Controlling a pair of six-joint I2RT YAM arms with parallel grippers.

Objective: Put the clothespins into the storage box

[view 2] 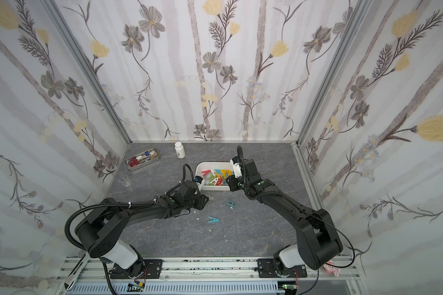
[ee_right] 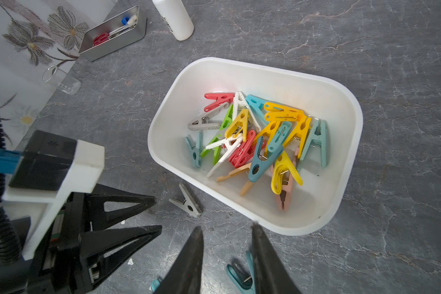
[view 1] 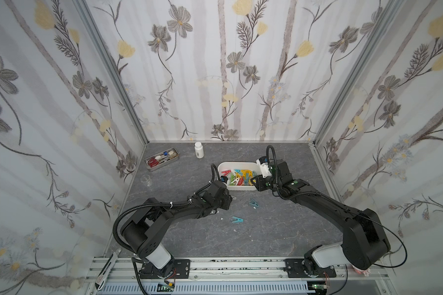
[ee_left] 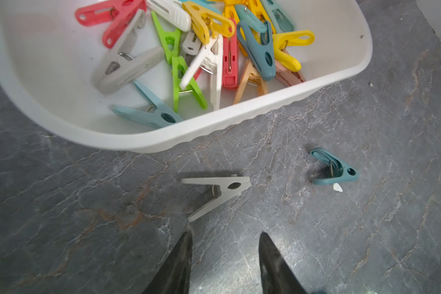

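Note:
The white storage box [ee_right: 161,152] holds many-coloured clothespins. Just outside its near wall lies a grey clothespin [ee_left: 225,188], flat on the table. My left gripper is part open and empty, its fingertips close to that pin but apart from it; in the right wrist view the left gripper points at the pin from the left. A teal clothespin [ee_left: 340,171] lies farther right, and a light-blue clothespin [view 1: 237,219] lies nearer the front. Over the table by the box's front side, my right gripper is open with nothing held; the teal pin sits below its fingers.
At the back left are a metal tray of tools [view 1: 161,159], a white bottle [view 1: 198,150] and a clear glass [ee_right: 61,79]. Small white scraps dot the table. Free table [view 1: 290,221] lies front right.

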